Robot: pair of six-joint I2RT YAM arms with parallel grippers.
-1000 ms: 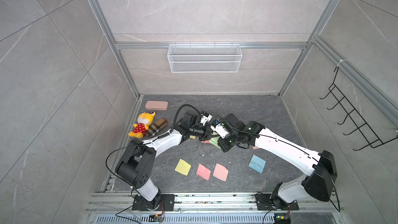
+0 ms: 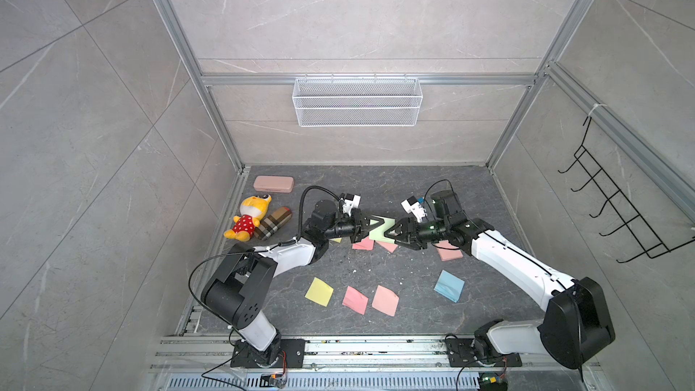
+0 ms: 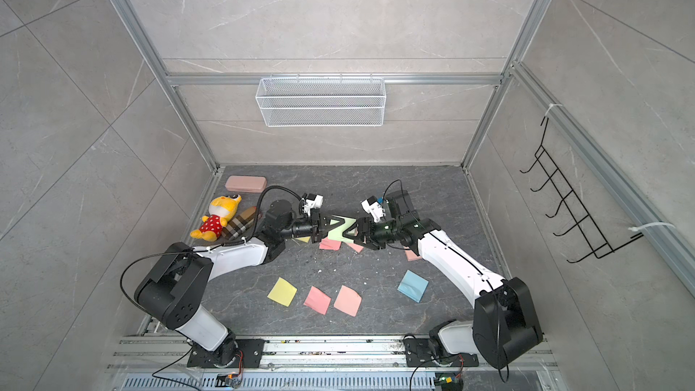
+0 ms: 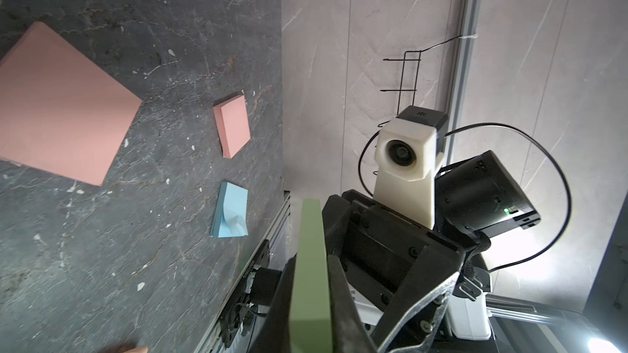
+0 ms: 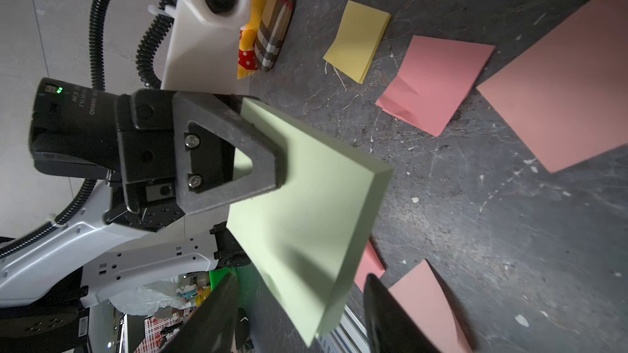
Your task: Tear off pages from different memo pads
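A pale green memo pad is held up in the middle of the workspace by my left gripper, shut on its left side. My right gripper is at the pad's other side, its fingers blurred at the pad's lower corner in the right wrist view, apparently apart. Below lie pink pads and a yellow pad. Nearer the front are a yellow sheet, two pink ones and a blue pad. A salmon pad lies to the right.
A plush toy, a plaid pouch and a pink case line the left edge. A white wire basket hangs on the back wall, a black hook rack on the right wall. The back centre floor is clear.
My left gripper has raised the green pad slightly and moved back. The right gripper has moved rightward, changing its orientation.
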